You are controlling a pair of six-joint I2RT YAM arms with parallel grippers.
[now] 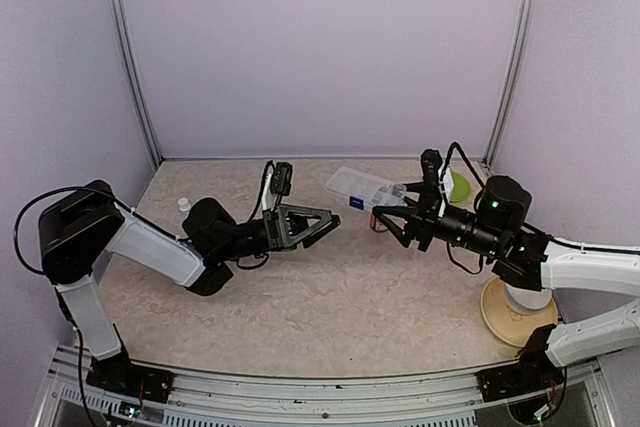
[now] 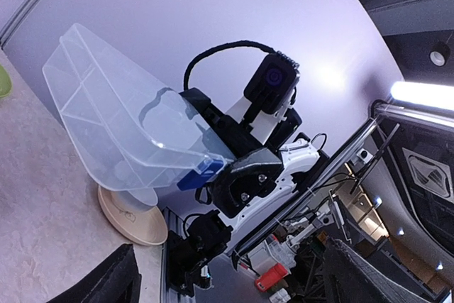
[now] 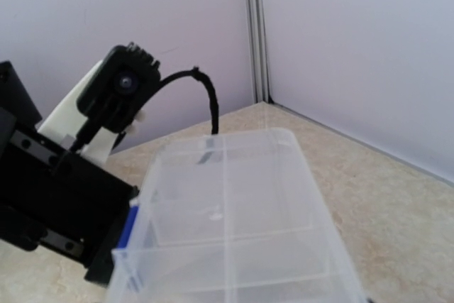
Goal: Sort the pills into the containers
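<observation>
A clear plastic box with a blue latch hangs tilted above the table, and my right gripper is shut on its right end. Seen from the right wrist, the box shows inner dividers; no pills can be made out in it. To the left of the box, my left gripper stands part open with nothing between its fingers. The box is ahead of the left fingers in the left wrist view, apart from them. Loose pills do not show anywhere.
A small white bottle stands behind the left arm. An orange-and-white container is partly hidden by the right gripper, near a green object. A white bowl rests on a tan plate at right. The table's front middle is clear.
</observation>
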